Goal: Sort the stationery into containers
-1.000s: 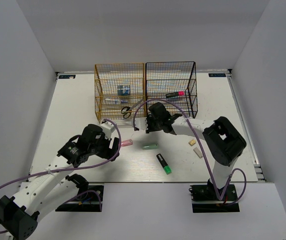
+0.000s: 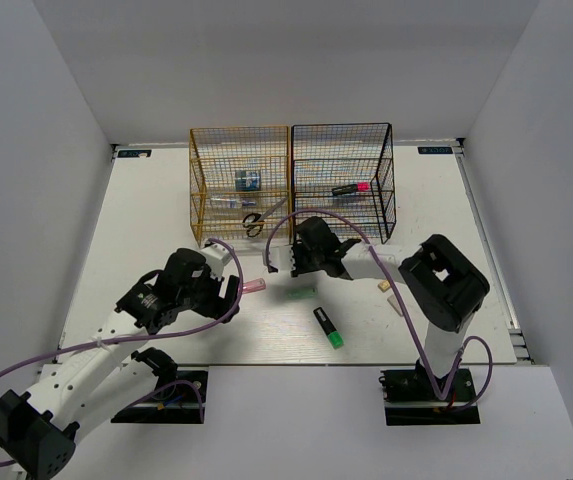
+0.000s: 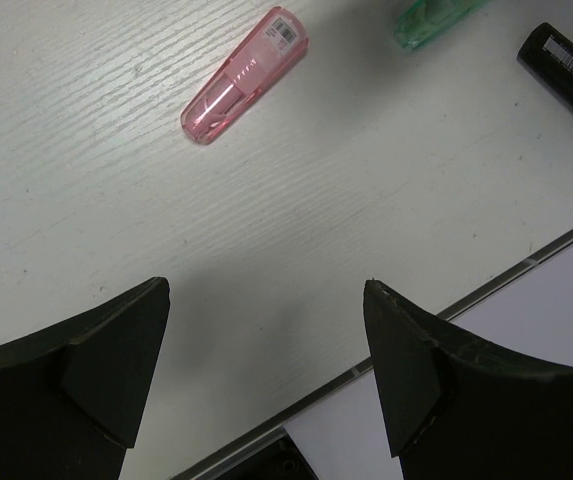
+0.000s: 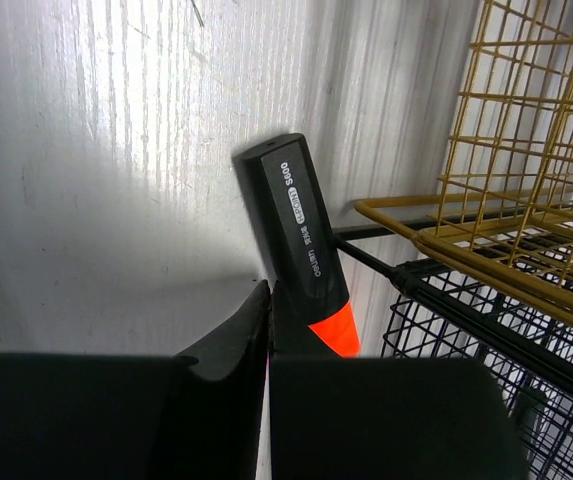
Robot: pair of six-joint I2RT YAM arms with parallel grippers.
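In the right wrist view, a black-and-orange marker (image 4: 301,225) lies on the table beside the lower rims of the wire baskets. My right gripper is shut, its fingertips at the marker's near side, and nothing shows between them. Whether they touch it cannot be told; the marker's lower end is partly hidden behind them. My left gripper stands open over bare table, with a pink highlighter (image 3: 246,75) farther off. A green highlighter (image 2: 302,293) and a black-and-green marker (image 2: 328,327) lie mid-table. A yellow basket (image 2: 198,190) and a black basket (image 2: 390,190) stand at the back.
Scissors (image 2: 253,225) and a dark blue item (image 2: 247,181) sit in the yellow basket. Inside the black basket is a black-and-pink marker (image 2: 350,188). Two small blocks, one a yellowish block (image 2: 384,286), lie left of the right arm's elbow. The left of the table is clear.
My right gripper has moved a little toward the table's front, away from the baskets. The left arm and the items on the table stayed put.
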